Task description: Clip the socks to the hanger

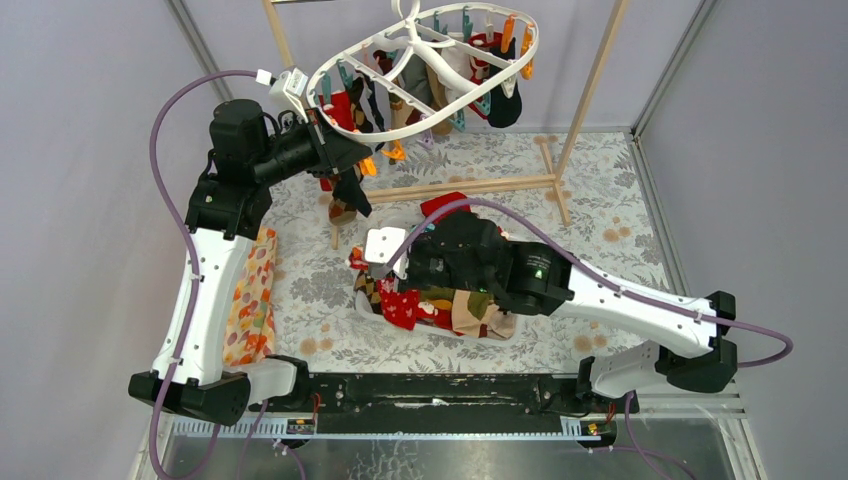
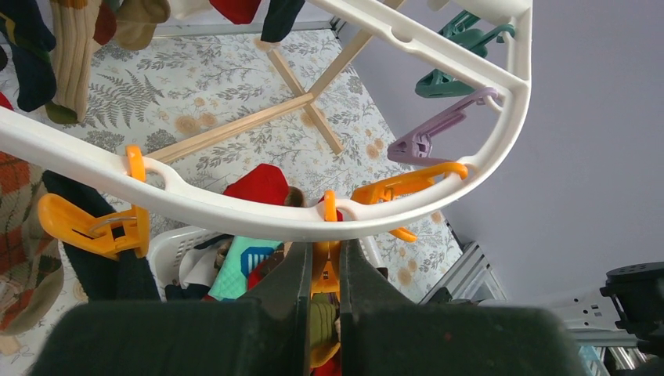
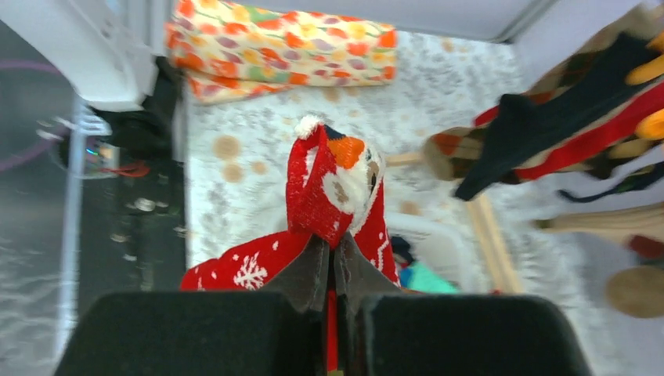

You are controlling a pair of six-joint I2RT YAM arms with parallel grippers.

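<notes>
A round white hanger [image 1: 420,127] carries clips and socks. In the left wrist view my left gripper is shut on an orange clip [image 2: 325,278] on the hanger's rim; another orange clip [image 2: 94,223] beside it has dark socks below. My right gripper is shut on a red sock [image 3: 250,262] with white snowflakes and an animal face, raised above the white basket [image 1: 490,335] of socks. Dark and red socks [image 3: 509,141] hang at upper right in the right wrist view.
A wooden stand [image 1: 590,75] holds the hanger over the patterned floor. An orange floral cloth [image 1: 250,300] lies at left. The walls enclose both sides. The floor right of the basket is clear.
</notes>
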